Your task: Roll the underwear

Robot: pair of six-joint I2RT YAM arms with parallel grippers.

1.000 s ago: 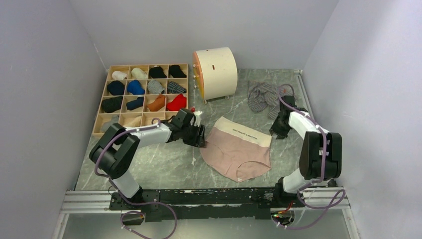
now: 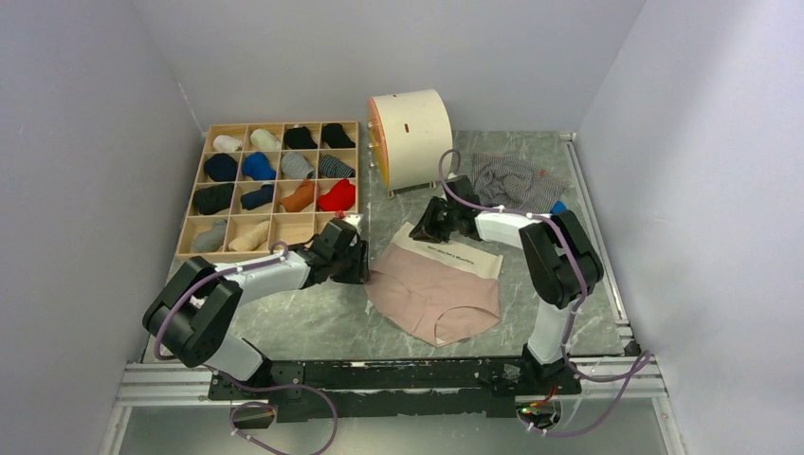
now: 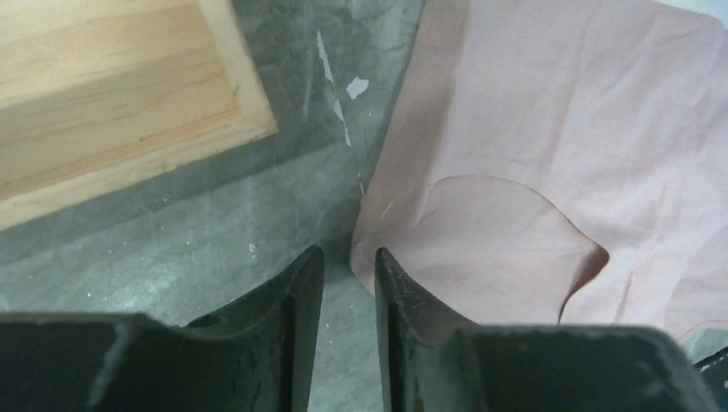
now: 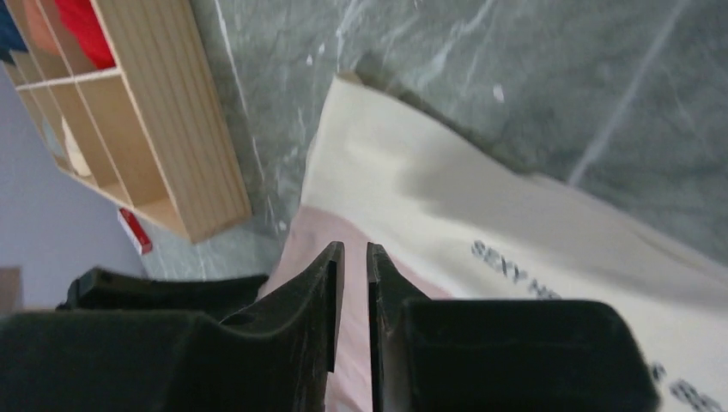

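Pink underwear [image 2: 431, 294] with a cream waistband [image 2: 455, 256] lies spread flat on the grey table. My left gripper [image 2: 358, 270] is at its left corner; in the left wrist view its fingertips [image 3: 311, 266] stand slightly apart by that corner [image 3: 446, 257], with no cloth clearly between them. My right gripper [image 2: 427, 230] hangs over the waistband's upper left part; in the right wrist view its fingers [image 4: 386, 283] are close together, with pink cloth showing in the narrow gap between them, beside the cream band [image 4: 464, 197].
A wooden grid box [image 2: 268, 216] of rolled garments sits back left, close to my left gripper. A cream drum [image 2: 417, 142] stands at the back. A striped grey cloth [image 2: 512, 180] lies back right. Bare table shows at front left.
My right gripper has swept left from the right side to over the waistband. The underwear has shifted somewhat left, along with my left gripper, which moved left and slightly down.
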